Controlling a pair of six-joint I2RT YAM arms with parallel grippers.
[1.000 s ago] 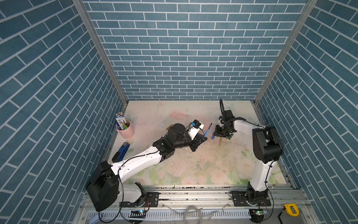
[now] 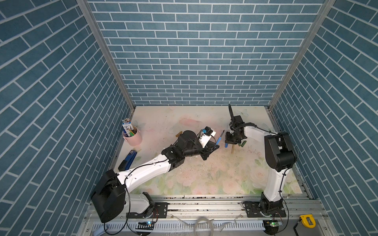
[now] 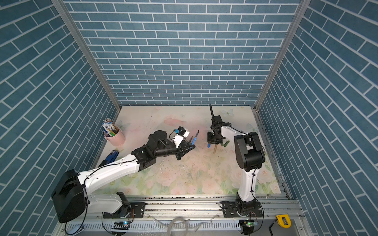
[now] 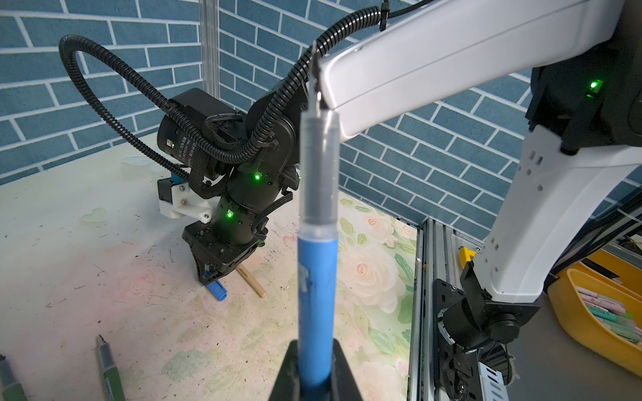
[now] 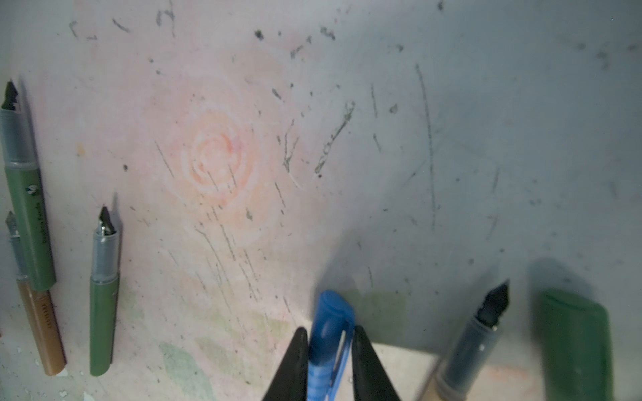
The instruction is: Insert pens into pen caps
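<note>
A blue pen [image 4: 317, 294] with a clear front section is pinched upright between the fingertips of my left gripper, its nib pointing up. My right gripper is shut on a blue pen cap [image 5: 329, 334] low at the table; the cap's clip faces the view. In the top left view the left gripper [image 2: 215, 147] stands a short way left of the right gripper [image 2: 228, 140]. Pen and cap are apart.
Close by the right gripper lie a brown pen [image 5: 468, 351] and a green cap [image 5: 575, 341]. Two uncapped green pens [image 5: 103, 314] and a brown pen [image 5: 41, 324] rest farther left. A pink cup [image 2: 133, 137] of supplies stands at the far left. The front of the table is clear.
My right gripper has shifted slightly left and now covers more of the blue cap. The left arm, with its blue pen, looks still.
</note>
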